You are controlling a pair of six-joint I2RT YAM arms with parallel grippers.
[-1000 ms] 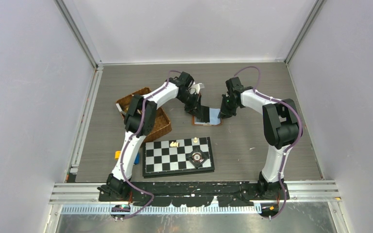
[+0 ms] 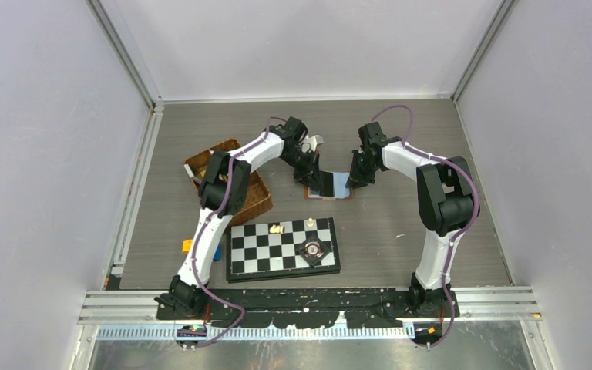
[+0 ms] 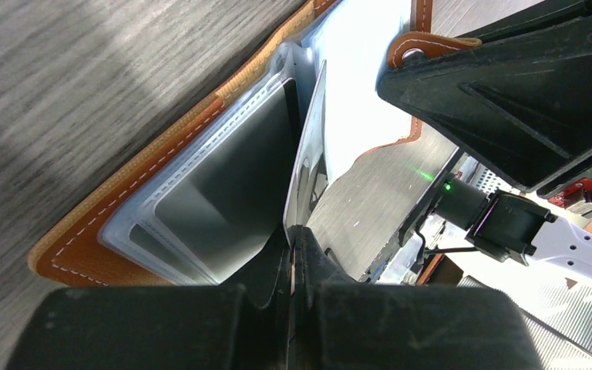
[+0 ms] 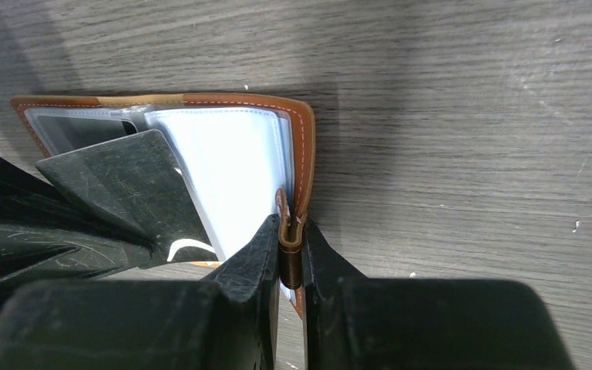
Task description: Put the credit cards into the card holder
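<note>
The open leather card holder (image 2: 340, 186) lies mid-table with clear sleeves and a brown stitched edge (image 3: 92, 239). My left gripper is shut on a dark card (image 4: 139, 193), seen nearly edge-on in the left wrist view and leaning over the sleeves; in the right wrist view it shows its dark face. My right gripper is shut on the holder's leather strap (image 4: 293, 223) at its right edge, beside the white sleeves (image 4: 227, 169).
A wicker basket (image 2: 254, 200) sits to the left, partly under my left arm. A chessboard (image 2: 262, 258) with a few objects lies in front. The table right of the holder is clear.
My left gripper has shifted very slightly with the card. The holder and my right gripper look unchanged.
</note>
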